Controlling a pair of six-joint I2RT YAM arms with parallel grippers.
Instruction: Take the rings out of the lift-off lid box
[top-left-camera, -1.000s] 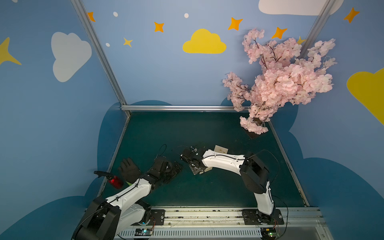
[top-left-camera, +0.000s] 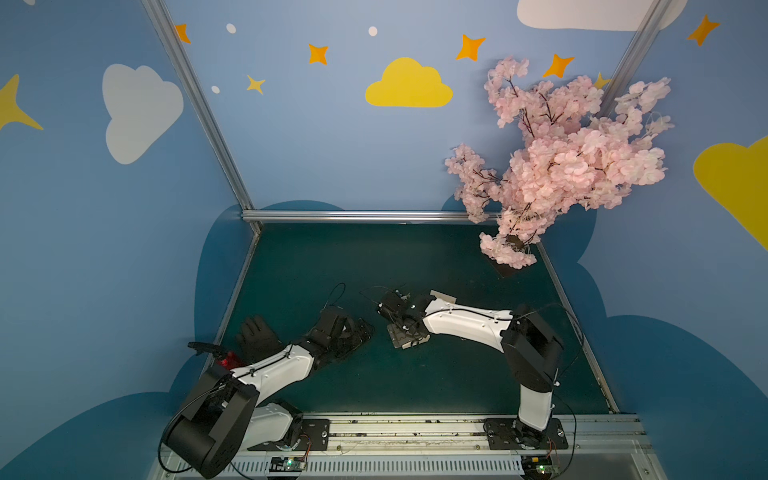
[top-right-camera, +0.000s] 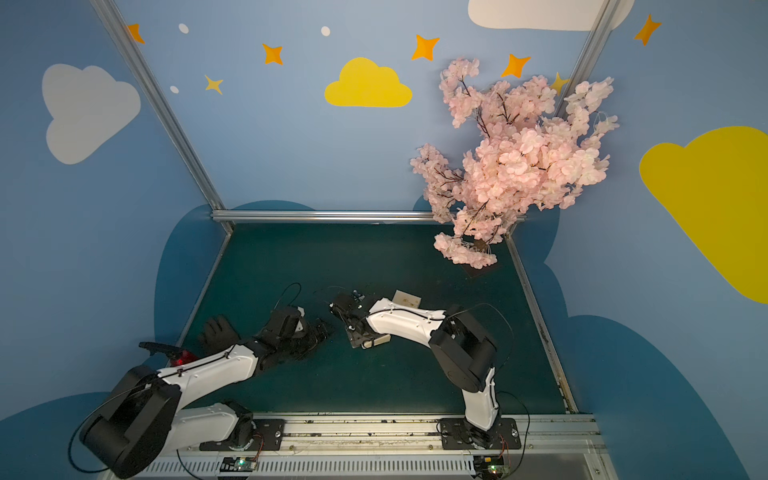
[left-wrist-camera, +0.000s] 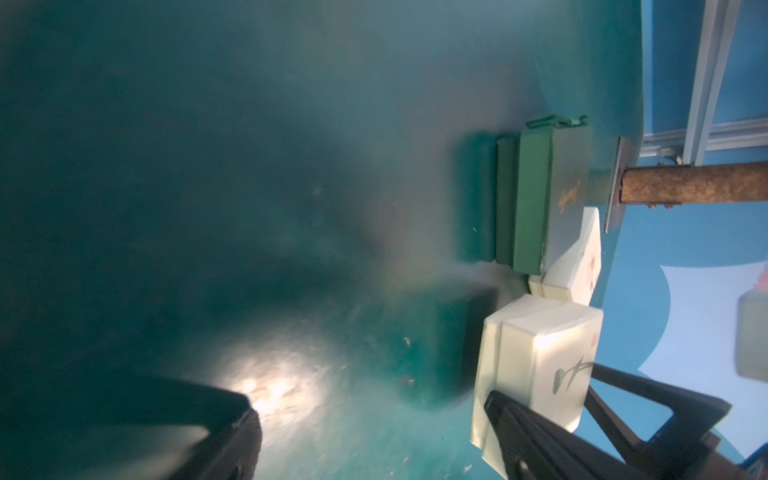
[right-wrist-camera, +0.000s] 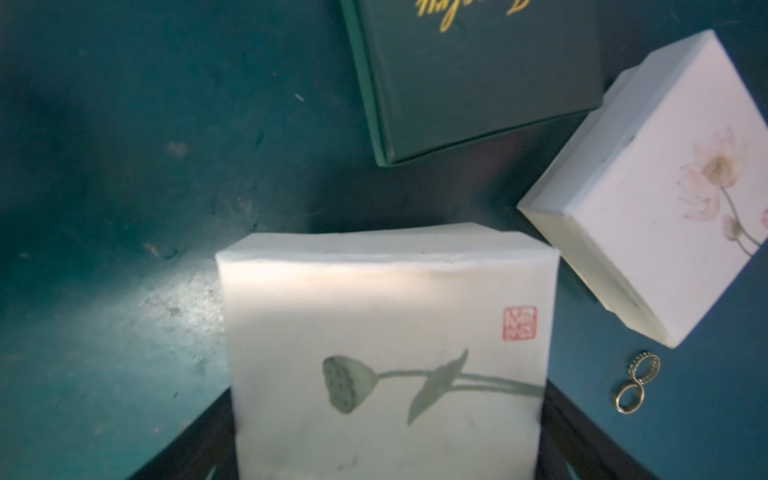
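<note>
A white lift-off lid box (right-wrist-camera: 384, 320) with a lotus-pod print and red seal stands shut between the fingers of my right gripper. That gripper is open, one finger on each side of the box; whether they touch it cannot be made out. In the left wrist view the same box (left-wrist-camera: 544, 360) appears on the right. My left gripper is part open with nothing between its fingers, left of the box. Two rings (right-wrist-camera: 629, 397) lie on the table in the right wrist view, near a second white box (right-wrist-camera: 664, 192) with a pink lotus print.
A dark green box (right-wrist-camera: 480, 80) with gold lettering sits behind the lotus-pod box. Toward the table's left edge are a black glove (top-left-camera: 257, 340) and a red bottle (top-left-camera: 230, 361). Pink blossom (top-left-camera: 552, 168) rises at the back right. The back left of the table is clear.
My right arm has shifted to the right in the top left view. The left arm has moved a little right too, and now covers part of the red bottle.
</note>
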